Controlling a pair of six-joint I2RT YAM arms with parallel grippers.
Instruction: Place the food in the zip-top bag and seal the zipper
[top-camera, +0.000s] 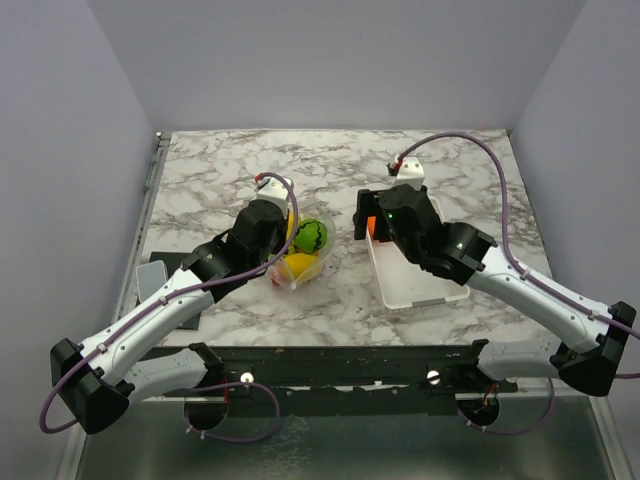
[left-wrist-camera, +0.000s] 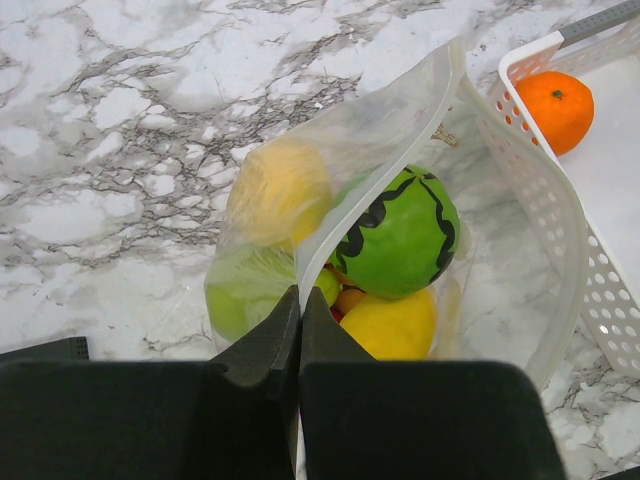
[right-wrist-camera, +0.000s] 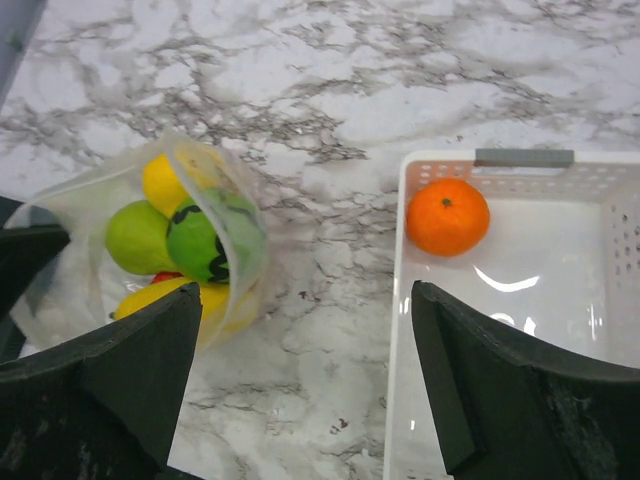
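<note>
The clear zip bag (left-wrist-camera: 530, 300) stands open, holding a watermelon (left-wrist-camera: 400, 235), yellow and green fruit and something red. My left gripper is shut on the bag's edge, as its wrist view shows. An orange (right-wrist-camera: 448, 215) lies in the white basket (right-wrist-camera: 600, 270) to the bag's right. My right gripper hangs open above the gap between bag and basket's left side, nothing between its fingers; in the top view it partly covers the orange.
A dark flat object with a pale one (top-camera: 151, 280) on it lies at the front left. The marble table (top-camera: 350, 150) is clear at the back.
</note>
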